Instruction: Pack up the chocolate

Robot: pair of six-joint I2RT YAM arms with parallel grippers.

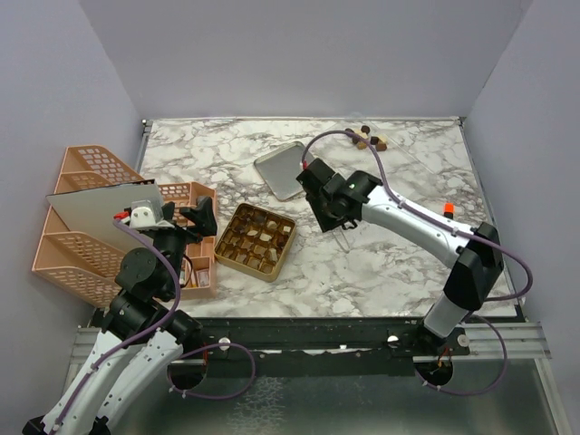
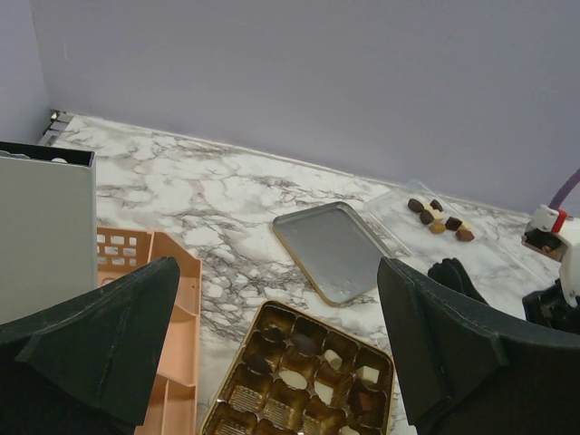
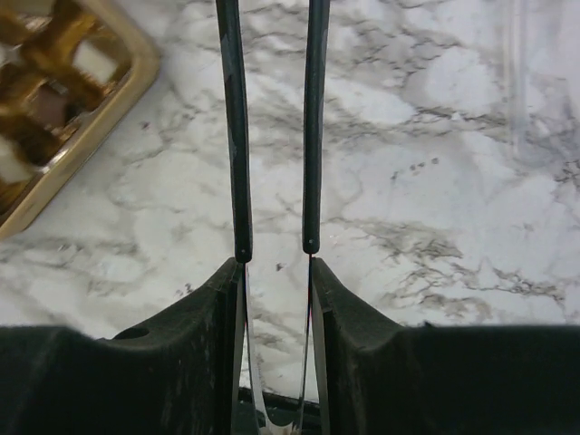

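Observation:
A gold chocolate box (image 1: 255, 242) with a divided insert, several cells holding pieces, sits mid-left on the marble table. My left gripper (image 1: 204, 213) hangs over the orange bins, open and empty in its wrist view. My right gripper is right of and above the box, part open, holding a pair of tongs between its fingers. More dark and light chocolates (image 1: 367, 138) lie on a clear plastic sheet at the back right.
A grey tray (image 1: 281, 168) lies behind the box. Orange bins (image 1: 86, 281) and a white board fill the left. An orange-tipped object (image 1: 449, 210) lies at right. The front right table is clear.

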